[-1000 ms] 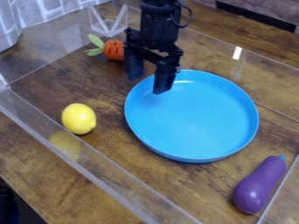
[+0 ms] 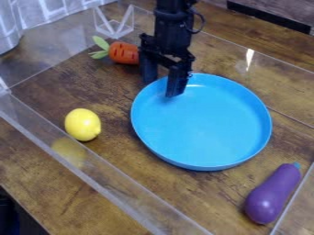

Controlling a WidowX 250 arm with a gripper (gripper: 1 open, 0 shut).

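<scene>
The black gripper (image 2: pixel 164 78) hangs low at the back-left rim of a round blue plate (image 2: pixel 201 123), its fingers apart and pointing down. An orange carrot (image 2: pixel 123 53) with green leaves lies just left of the arm, partly behind it. A yellow lemon (image 2: pixel 83 124) sits to the left of the plate, and a purple eggplant (image 2: pixel 273 194) lies at the lower right. Whether anything is between the fingers is hard to make out against the dark arm.
The wooden table (image 2: pixel 86 197) has free room at the front and back right. Clear walls run along the left and right edges, and a pale object stands at the upper left corner.
The gripper has shifted slightly down and its fingers look a little closer together. The carrot has not moved. The plate, lemon and eggplant are unchanged.
</scene>
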